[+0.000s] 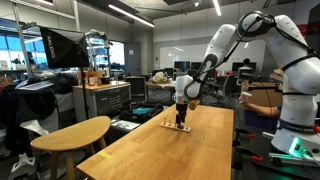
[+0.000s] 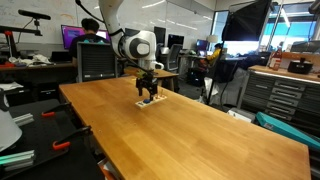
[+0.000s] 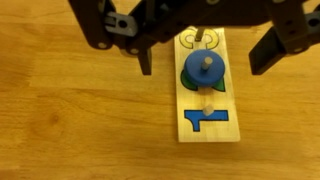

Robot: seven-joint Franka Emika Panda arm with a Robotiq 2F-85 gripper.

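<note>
A narrow wooden board (image 3: pixel 208 125) lies on the table, marked with a blue 1, a green figure and a yellow figure, with upright pegs along it. One blue ring (image 3: pixel 205 72) sits around the peg by the green figure. My gripper is open above the board, its fingers (image 3: pixel 146 58) standing wide to either side with nothing gripped. From the side, the board (image 1: pixel 174 127) shows small on the tabletop beneath the gripper. The other exterior view also has the board (image 2: pixel 149 100) below my arm.
Bare wooden tabletop (image 2: pixel 200 133) spreads widely around the board. A round stool-like table (image 1: pixel 70 133) stands apart to the left. Drawers and shelves line the back of the room.
</note>
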